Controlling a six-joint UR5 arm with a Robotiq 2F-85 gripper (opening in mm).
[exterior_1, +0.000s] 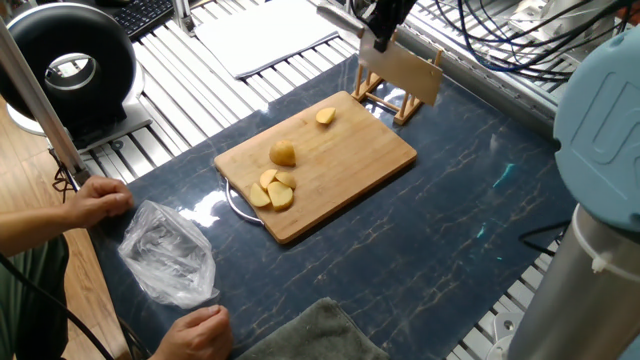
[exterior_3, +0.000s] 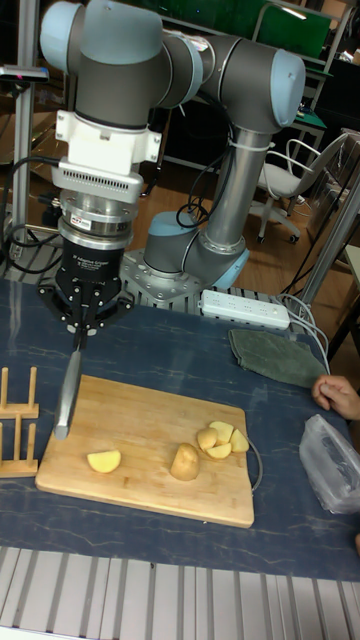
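Observation:
A cleaver, its broad blade (exterior_1: 405, 72) catching a tan reflection, is held by my gripper (exterior_1: 378, 40), which is shut on it near the handle. Behind the blade in exterior view 1 stands a small wooden peg rack (exterior_1: 402, 110), partly covered by it; whether the two touch, I cannot tell. In exterior view 3 the gripper (exterior_3: 81, 333) points down with the silver handle (exterior_3: 68, 397) toward the camera, and the blade hardly shows. On the wooden cutting board (exterior_1: 345, 165) lie a large potato piece (exterior_1: 283, 153), a lone slice (exterior_1: 325, 116) and several cut pieces (exterior_1: 280, 195).
A person's hands (exterior_1: 102, 200) rest at the table edge near a clear plastic bag (exterior_1: 168, 255). A grey cloth (exterior_1: 315, 335) lies at the front. Cables (exterior_1: 530, 60) run behind the rack. Dark tabletop right of the board is free.

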